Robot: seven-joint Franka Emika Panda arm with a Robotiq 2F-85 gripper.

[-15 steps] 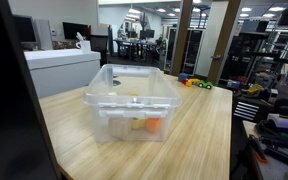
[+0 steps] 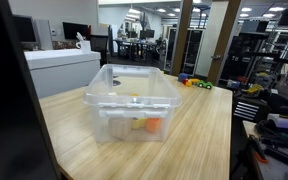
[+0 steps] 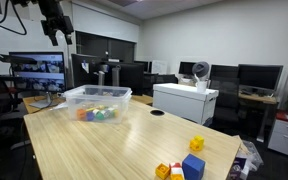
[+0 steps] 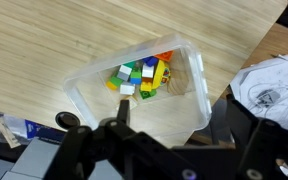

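Observation:
A clear plastic bin (image 2: 129, 98) stands on the wooden table; in the wrist view the bin (image 4: 174, 130) lies under my gripper. Small coloured blocks (image 4: 139, 76) in red, yellow, green, blue and white are gathered against one inner side of it. My gripper is open, its two dark fingers (image 4: 122, 115) apart with nothing between them. In the second exterior view the gripper (image 3: 62, 44) hangs high above the table, at the upper left, well clear of the bin (image 3: 96, 104).
Loose on the table's far part are a yellow toy (image 3: 197, 143), a blue block (image 3: 193, 167) and an orange-yellow block (image 3: 162, 171). A black round item (image 3: 157, 112) lies near the back edge. Bare wood (image 3: 114, 150) stretches between the bin and these toys.

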